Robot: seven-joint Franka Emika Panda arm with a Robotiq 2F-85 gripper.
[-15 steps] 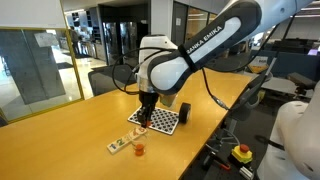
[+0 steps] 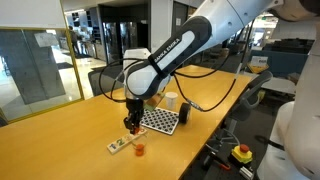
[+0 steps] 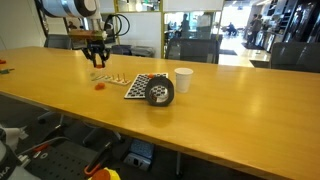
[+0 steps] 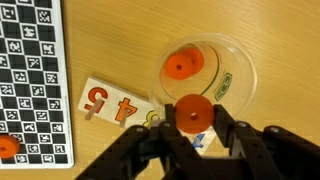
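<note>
An orange round piece (image 4: 194, 114) is pinched between the fingertips of my gripper (image 2: 133, 124), which is shut on it. In the wrist view, the piece overlaps the near rim of a clear round cup (image 4: 235, 62). Inside that cup lie orange discs (image 4: 181, 66). Seen from exterior view 2, the held piece (image 3: 98, 65) hangs in the air above the table. A pale number board (image 4: 112, 103) with pegs and orange digits lies beside the cup, partly covered by the cup and gripper.
A black-and-white checkered board (image 4: 40, 90) with an orange disc (image 4: 8, 146) lies to the left in the wrist view. A black roll (image 3: 160, 90) and a white cup (image 3: 183, 78) stand past it. The table's right side (image 3: 250, 110) is clear in exterior view 2.
In exterior view 1, my gripper has moved left, from near the checkered board to over the number board, carrying the orange piece. The objects on the table have stayed in place.
</note>
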